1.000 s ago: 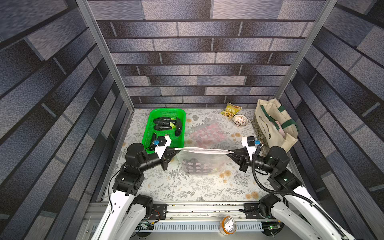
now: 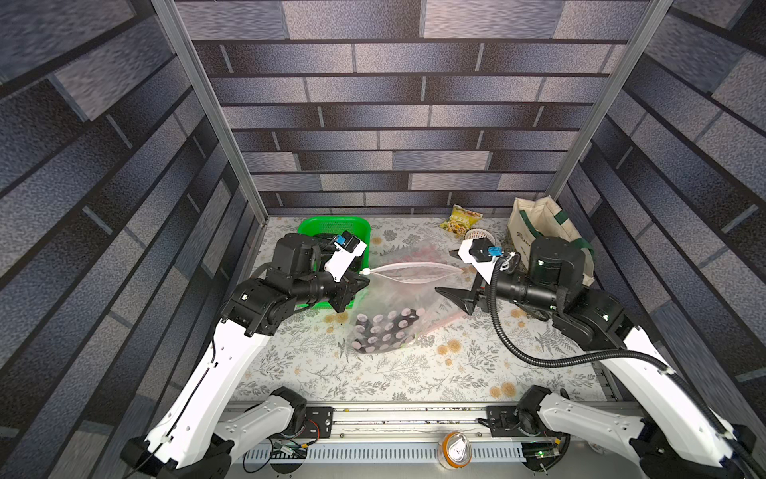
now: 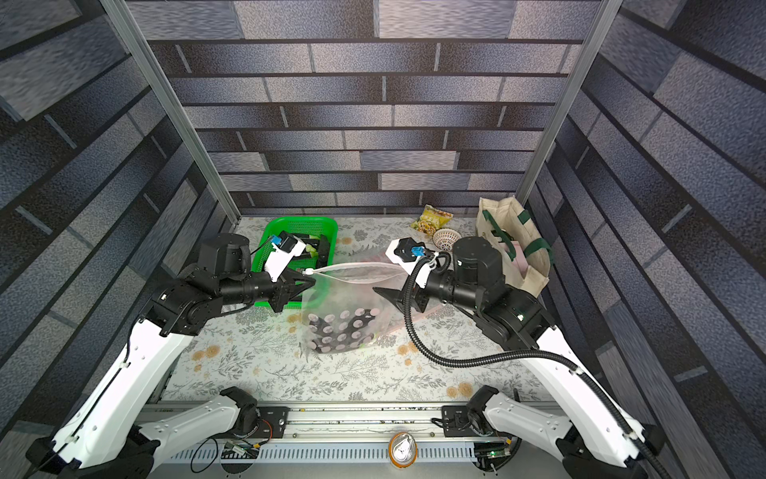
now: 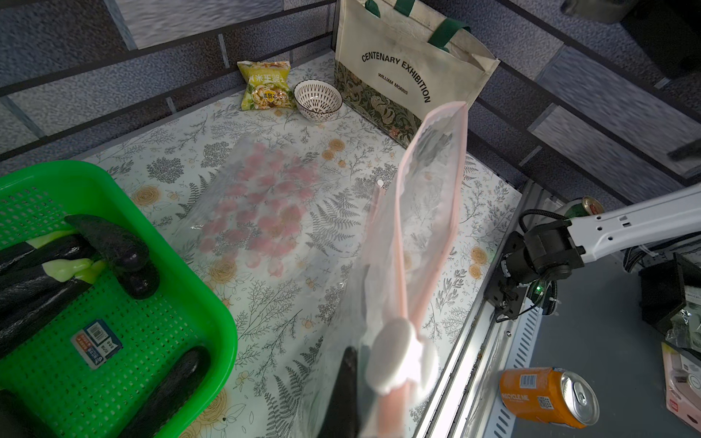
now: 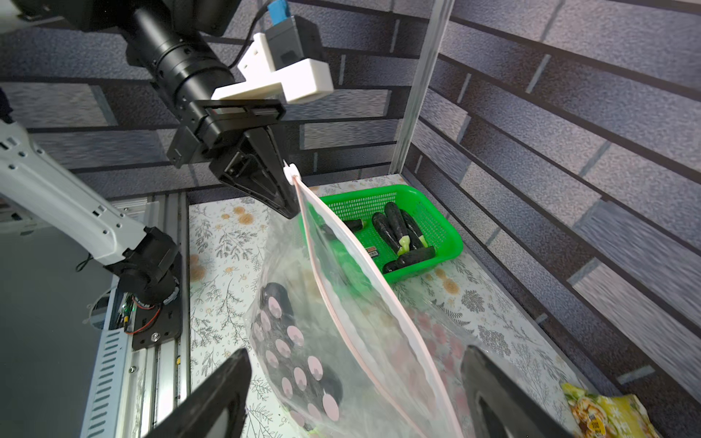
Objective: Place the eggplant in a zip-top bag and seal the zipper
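My left gripper (image 2: 360,281) is shut on the zipper end of a translucent zip top bag (image 2: 391,315), at its white slider (image 4: 394,354), holding it upright over the table. The pink-edged mouth is parted in the left wrist view. My right gripper (image 3: 391,279) stands open by the bag's other end, its fingers either side of the zipper in the right wrist view. Several eggplants (image 4: 109,241) lie in the green basket (image 4: 219,314) at left; a dark pink-dotted patch shows on the bag's lower part.
A second bag (image 4: 255,211) lies flat behind. At the back right are a snack packet (image 2: 461,219), a bowl (image 4: 317,98) and a tote bag (image 3: 510,231). An orange can (image 2: 453,449) sits below the front rail.
Both arms have risen and moved toward the back, lifting the bag. My right gripper has opened and moved slightly inward, and the bag's mouth has widened.
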